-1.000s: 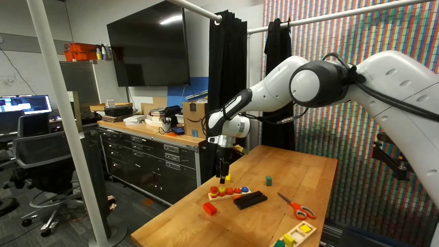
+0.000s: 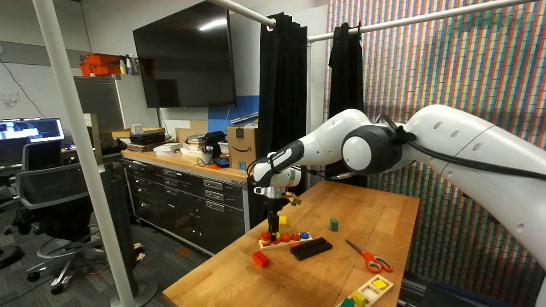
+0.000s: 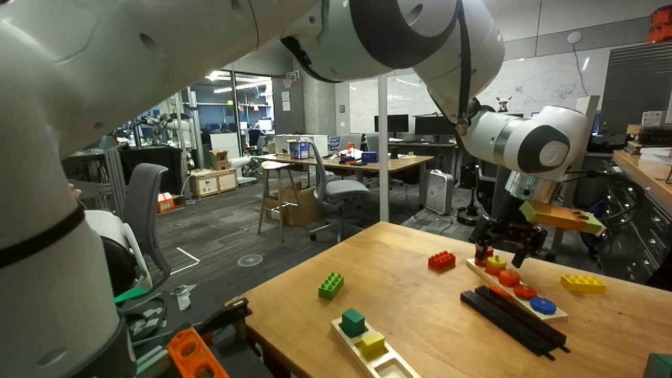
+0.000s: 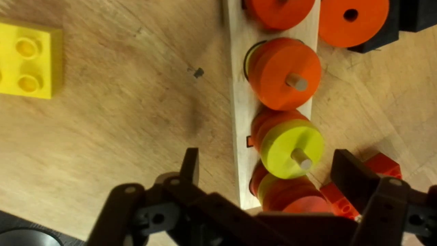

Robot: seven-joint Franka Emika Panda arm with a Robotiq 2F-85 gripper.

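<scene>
A pale wooden peg board (image 4: 244, 123) carries stacked discs on its pegs. In the wrist view a yellow disc (image 4: 282, 158) tops one stack, an orange disc (image 4: 274, 84) tops another, and a red-orange stack (image 4: 305, 203) stands at the near end. A blue disc (image 3: 542, 305) is at the far end. My gripper is open above the board, its fingers (image 4: 189, 166) on either side of the yellow-topped stack's line, with nothing gripped. A loose orange disc (image 4: 342, 28) lies beside the board, against black strips (image 3: 513, 321).
A yellow brick (image 3: 583, 283) and a red brick (image 3: 441, 261) lie on either side of the board. Scissors (image 2: 372, 261), a shape tray (image 3: 349, 343) and green bricks (image 3: 331, 285) sit farther off. Bare tabletop lies between them.
The arm has lowered and shifted slightly left in exterior view 1, bringing my gripper down to the disc stacks. The objects on the table look unmoved.
</scene>
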